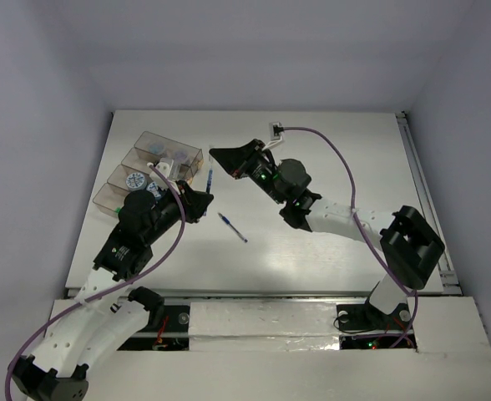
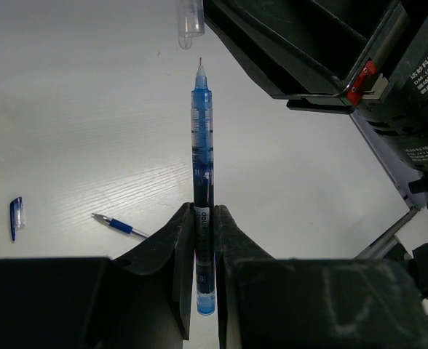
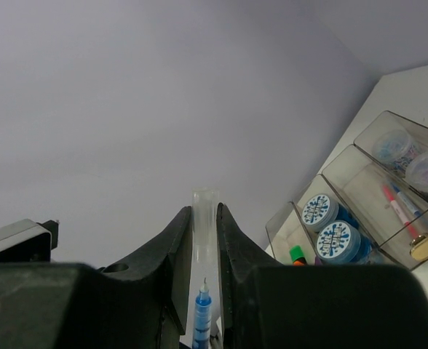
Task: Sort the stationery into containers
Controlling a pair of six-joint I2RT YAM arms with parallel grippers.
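Note:
In the left wrist view a blue pen [image 2: 203, 160] stands upright with its bare tip up, and my left gripper is shut on its lower barrel. Straight above the tip hangs a clear cap [image 2: 190, 18], apart from the pen. My right gripper has this cap [image 3: 204, 236] between its fingertips in the right wrist view, where the pen's tip [image 3: 204, 287] shows just below. A second blue pen [image 1: 233, 228] lies on the table. Near it in the left wrist view is a small blue clip cap [image 2: 16, 217].
The clear compartment box [image 1: 130, 159] stands at the back left, partly behind my left arm. Its compartments hold blue-lidded jars [image 3: 338, 241], a green-capped item [image 3: 297, 254], tubs [image 3: 397, 147] and a pink pen [image 3: 396, 203]. The table's right side is clear.

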